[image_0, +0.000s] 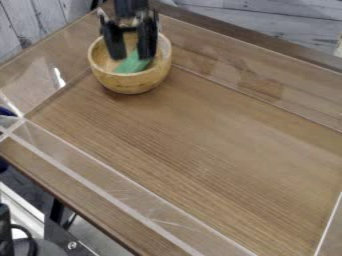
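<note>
A wide tan bowl (118, 83) stands at the back left of the wooden table. A green object (132, 63) lies inside it. The dark gripper (130, 49) reaches down from the top of the view over the bowl, blurred, with its fingers around or just above the green object. Whether it touches the object cannot be told.
The wooden table top (214, 160) is clear in the middle, front and right. A pale wooden wall runs along the back. Dark cables and parts show at the lower left, off the table's edge.
</note>
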